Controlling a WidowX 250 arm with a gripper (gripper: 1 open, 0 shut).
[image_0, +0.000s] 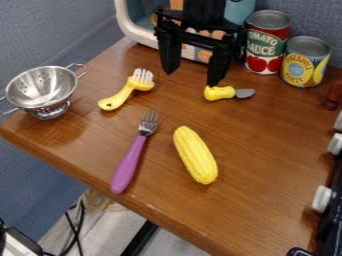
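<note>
My black gripper (194, 57) hangs at the back of the table, its two fingers spread apart with nothing visible between them. Below it lie a yellow brush (126, 91) with white bristles and a small yellow-handled tool (222, 92). A purple fork (131, 158) and a yellow corn cob (195, 155) lie in the front middle. A steel colander (43, 91) stands at the left edge.
A tomato sauce can (265, 42) and a yellow can (305, 62) stand at the back right, beside a pale blue-and-white container (135, 22) behind the gripper. Black hardware lines the right edge. The table's right middle (267, 160) is clear.
</note>
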